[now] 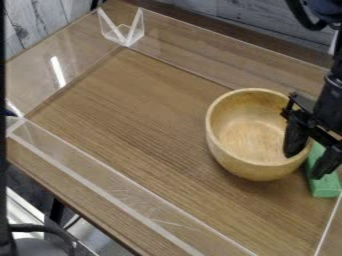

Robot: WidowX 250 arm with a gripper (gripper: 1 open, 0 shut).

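Note:
A round tan bowl (247,130) sits on the wooden table, right of centre. My black gripper (305,140) is at the right edge, its fingers at the bowl's right side, partly over the rim. Whether it is open or shut on anything is unclear. A green object (322,182) lies just right of the bowl, partly hidden by the gripper.
The left and middle of the table (114,120) are bare wood. Clear plastic pieces stand at the back left near the grey wall.

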